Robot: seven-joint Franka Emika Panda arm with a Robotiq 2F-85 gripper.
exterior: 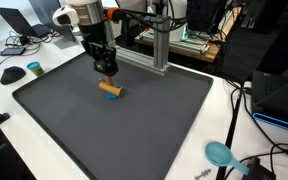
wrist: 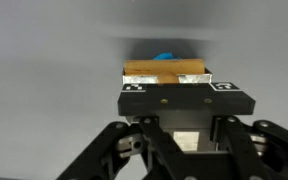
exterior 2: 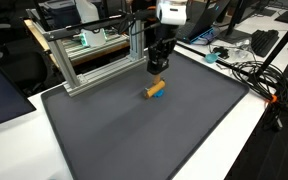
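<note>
A small wooden mallet-shaped piece (exterior: pixel 110 88) has a thick cylinder lying crosswise at the bottom and a thin upright stem. My gripper points straight down and is shut on that stem, with a silver pad on either side of it. The cylinder (exterior 2: pixel 155 90) hangs just under the fingers. A blue object (exterior: pixel 112 96) shows beneath and beside the cylinder, mostly covered by it. In the wrist view only a bit of the blue object (wrist: pixel 164 57) peeks out past the wood. Whether the two touch cannot be told.
The dark grey tabletop (exterior 2: pixel 134 135) is otherwise clear around the piece. A metal frame (exterior: pixel 164 85) stands by one edge. A green cup (exterior: pixel 35 69) and a dark rounded object (exterior: pixel 12 75) sit off the table's far left, with cables and a laptop beyond.
</note>
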